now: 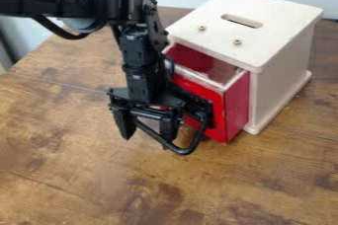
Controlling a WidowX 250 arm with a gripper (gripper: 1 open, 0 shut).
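Note:
A pale wooden box with a slot and two screw heads on top stands at the right, with a red front panel and an opening above it showing a red interior. My black gripper hangs low in front of the box's left side, against or very close to the red panel and hiding part of it. Whether its fingers are open or shut, or hold anything, I cannot tell.
The brown wooden table is clear at the left and in the front. A white wall rises behind the table. My arm spans the upper left of the view.

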